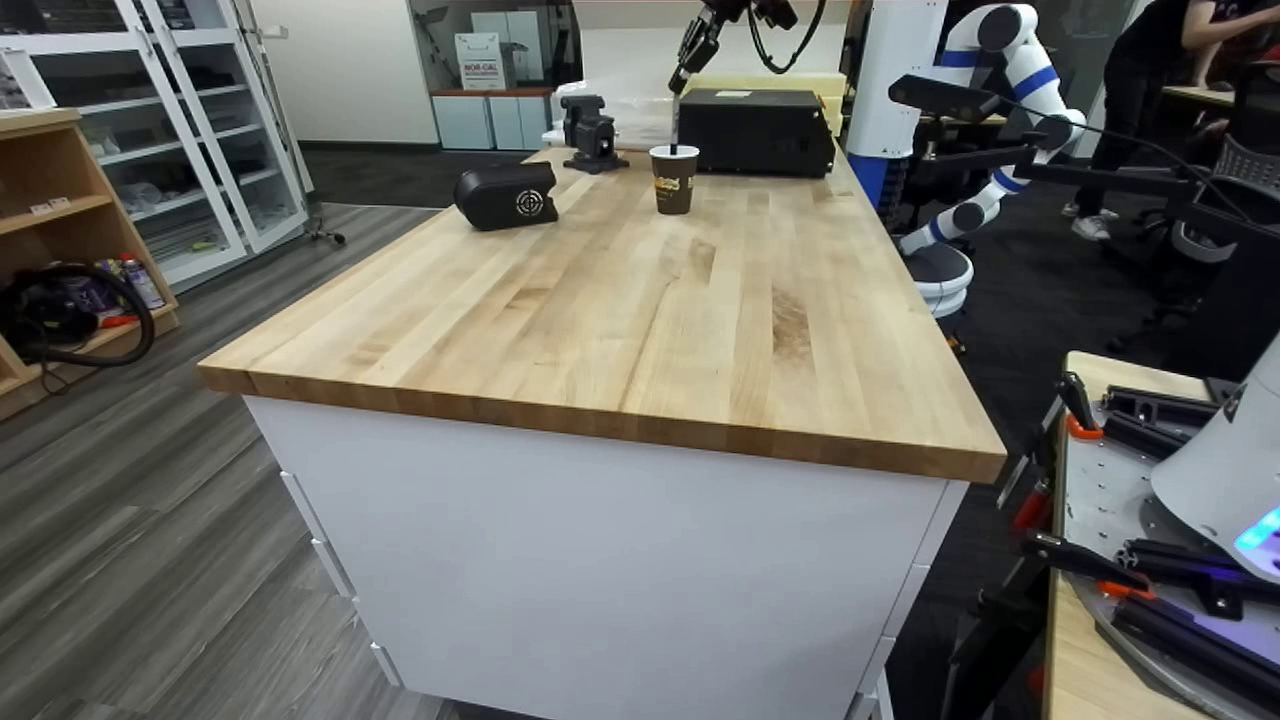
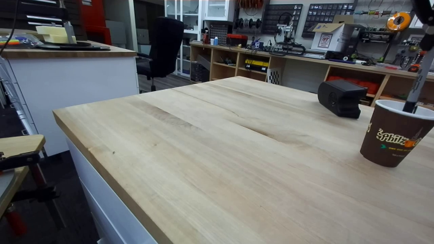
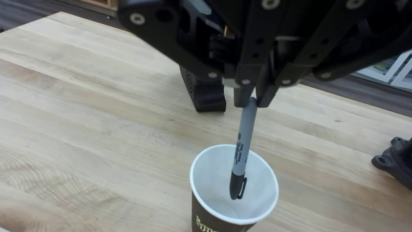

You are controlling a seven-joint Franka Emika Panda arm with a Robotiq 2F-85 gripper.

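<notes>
A grey marker point(image 3: 243, 139) with a black cap hangs cap-down from my gripper, whose fingers are shut on its upper end. Its capped end point(image 2: 410, 106) dips just inside the mouth of a dark brown paper cup point(image 2: 393, 140). White lines the inside of this cup point(image 3: 216, 174), and it stands upright on the wooden tabletop. From the first exterior view, the gripper point(image 1: 675, 90) is above the cup point(image 1: 673, 186), with the marker upright between them.
A black speaker-like block point(image 1: 506, 197) lies left of the cup. Behind it stands a black mount point(image 1: 590, 134), and a large black box point(image 1: 758, 132) sits at the back. The front of the wooden tabletop point(image 1: 600, 336) is clear.
</notes>
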